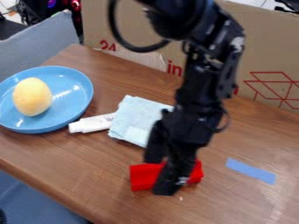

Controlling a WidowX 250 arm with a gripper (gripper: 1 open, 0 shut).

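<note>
My black gripper (170, 171) is low over a red box-like object (145, 177) near the front of the wooden table, its fingers at and partly hiding the object's top. The fingers are blurred; the view shows them apart, around or on the object, without clear sign of a grip. A light blue folded cloth (136, 117) and a white tube (91, 124) lie behind.
A blue plate (69, 87) with a yellow round object (31, 95) sits at the left. A cardboard box (267, 66) stands along the back. A blue tape strip (250, 171) lies right of the gripper; the right tabletop is mostly clear.
</note>
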